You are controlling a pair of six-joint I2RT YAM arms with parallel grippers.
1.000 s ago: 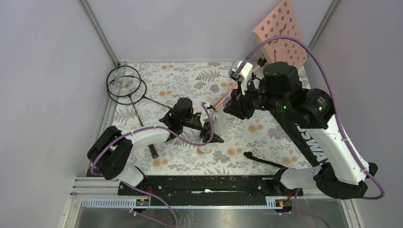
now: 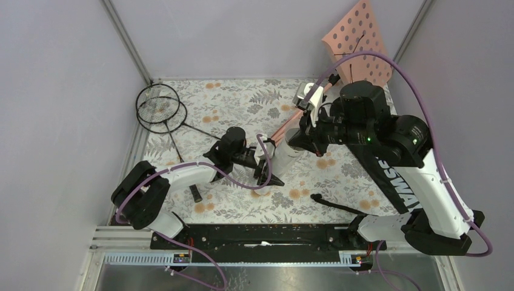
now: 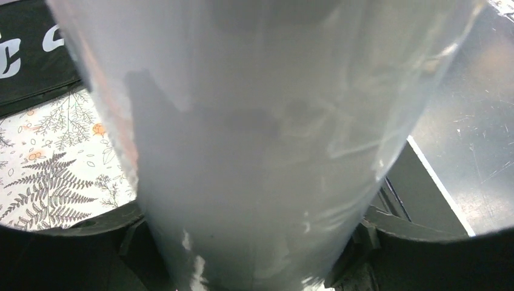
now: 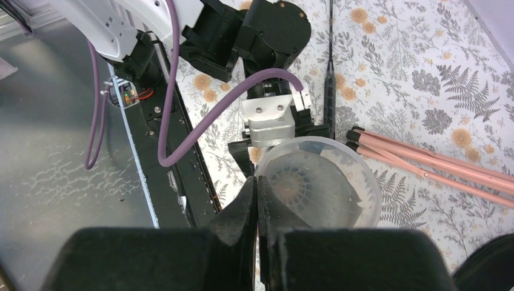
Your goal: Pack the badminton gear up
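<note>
A translucent tube (image 2: 286, 150) hangs tilted over the cloth. My left gripper is shut on it, a finger against each side in the left wrist view. The tube's round rim (image 4: 348, 148) faces the right wrist view, with a faint ribbed pattern seen deep inside. My right gripper is shut, its tips overlapping the rim's near left side in view, with nothing showing between them; whether they touch cannot be told. Two black rackets (image 2: 180, 100) lie at the left, heads overlapping. A black bag (image 2: 379, 179) with white letters lies at the right.
Pink poles (image 4: 436, 160) lie behind the tube. A pink perforated case (image 2: 360, 45) leans in the back right corner. A black strap (image 2: 333, 204) lies at the front right. The cloth's back middle is clear.
My right gripper's fingers have come together, and it has shifted slightly right and toward the front. The left arm and tube have barely moved.
</note>
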